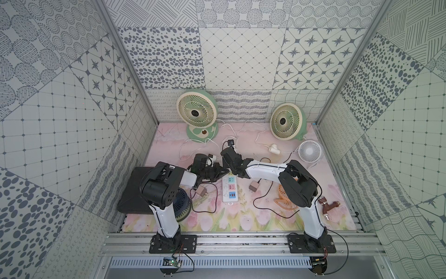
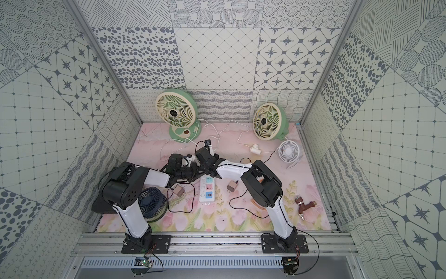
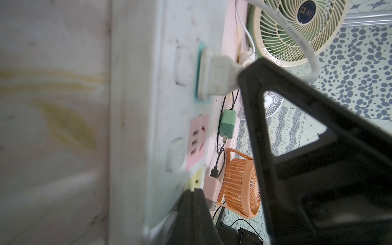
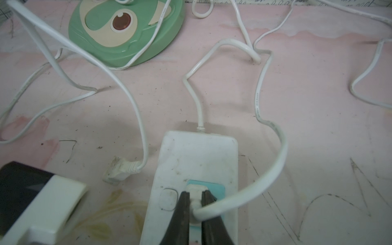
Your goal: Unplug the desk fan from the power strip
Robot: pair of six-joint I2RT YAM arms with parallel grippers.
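The white power strip (image 1: 230, 200) lies mid-table, with coloured socket panels. A white plug (image 3: 222, 77) sits in its blue-green socket, its white cable (image 4: 261, 185) arching off to the right. My right gripper is shut on this plug from above; one of its dark fingers (image 3: 265, 94) shows beside it in the left wrist view. My left gripper is shut near the strip's yellow socket, nothing visible between its fingertips. Two green desk fans stand at the back, a left one (image 1: 197, 111) and a right one (image 1: 287, 121). Which fan the plugged cable serves I cannot tell.
A loose white plug (image 4: 120, 169) lies left of the strip. Pink-brown adapters (image 1: 254, 186) with black cables flank it. Further out are a dark blue fan (image 2: 152, 203), an orange fan (image 3: 241, 183) and a small white fan (image 1: 309, 151). Both arms crowd together over the strip.
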